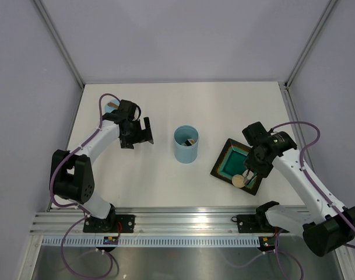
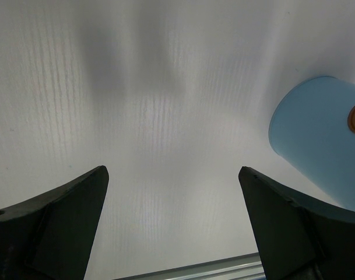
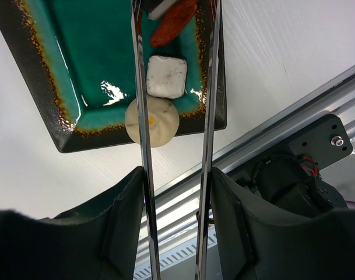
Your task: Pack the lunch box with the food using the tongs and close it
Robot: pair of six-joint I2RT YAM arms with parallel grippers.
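Observation:
A dark-rimmed square tray (image 1: 222, 160) with a green inside sits right of centre, holding a round pale piece (image 3: 160, 125), a white square piece (image 3: 167, 76), an orange oblong piece (image 3: 171, 26) and further items partly hidden at the top. My right gripper (image 1: 250, 178) is over the tray, its long metal fingers open across these pieces. My left gripper (image 1: 142, 132) stands open over bare table at the left, nothing between its fingers. A blue cylindrical container (image 1: 185, 151) with small items inside stands at the centre.
A light blue object (image 1: 111, 106) with a brown part is partly behind the left arm. The back and left-centre of the white table are clear. A metal rail (image 1: 177, 213) runs along the front edge.

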